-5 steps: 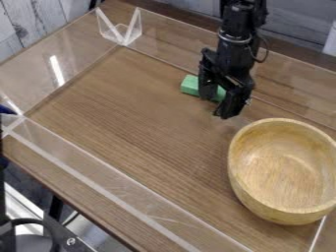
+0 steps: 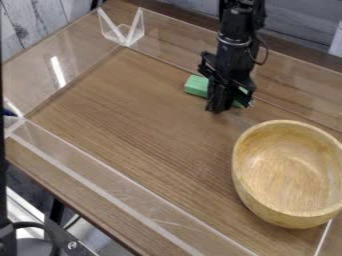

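Note:
My black gripper point(image 2: 218, 105) reaches down from the top of the camera view onto a green block point(image 2: 199, 86) that lies on the wooden table toward the back centre. The gripper covers much of the block, with green showing to its left and a little to its right. Its fingertips are low at the block's near side and look close together; whether anything is between them is hidden.
A large wooden bowl point(image 2: 286, 172) takes up the lower right. A clear plastic piece point(image 2: 122, 27) sits at the back left. The left and middle of the tabletop point(image 2: 107, 120) are bare.
Compared with a second ago, the gripper has drawn narrower at the same place over the block. The block looks almost unmoved.

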